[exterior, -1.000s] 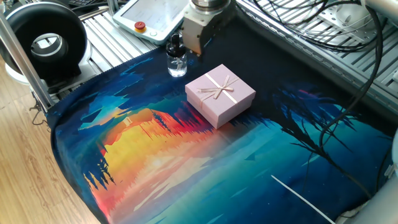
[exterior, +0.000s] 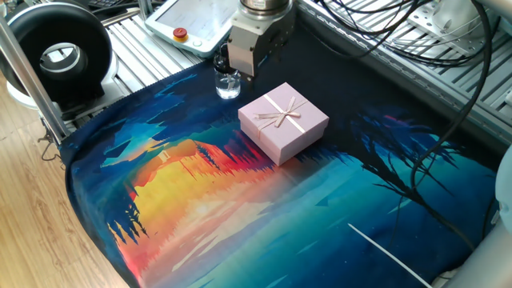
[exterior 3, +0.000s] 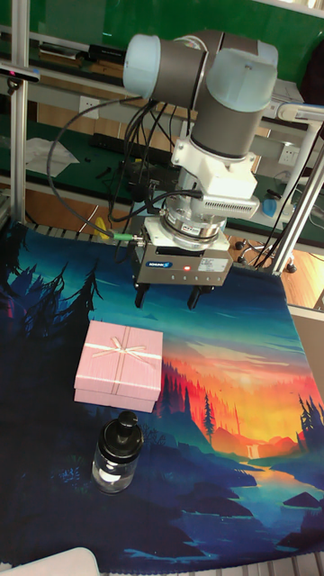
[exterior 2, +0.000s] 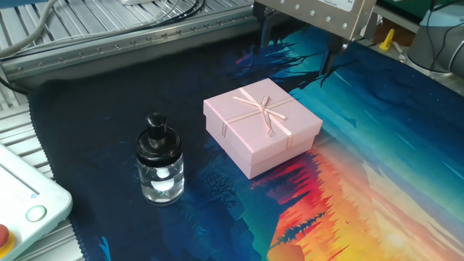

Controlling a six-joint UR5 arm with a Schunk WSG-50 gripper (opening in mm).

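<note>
A pink gift box (exterior: pixel 283 126) with a ribbon bow sits closed on the printed cloth. Close by it stands an upright clear bottle (exterior 2: pixel 161 174) with a black cap, partly filled. In exterior view 3 my gripper (exterior 3: pixel 167 298) hangs beyond the box (exterior 3: pixel 119 364), its two dark fingers (exterior 3: pixel 194 296) wide apart and nothing between them. The same gap shows in exterior view 2, where the gripper (exterior 2: pixel 297 54) is past the box at the upper right. From exterior view 1 its body covers part of the bottle's cap; the fingertips are hard to make out there.
A teach pendant (exterior: pixel 192 24) with a red button lies beside the cloth near the bottle. Black cables (exterior: pixel 432 48) run over the metal slats. Much of the colourful cloth (exterior: pixel 264 232) is bare.
In exterior view 1 my gripper has shifted slightly left over the bottle's cap. The box and bottle stay where they were.
</note>
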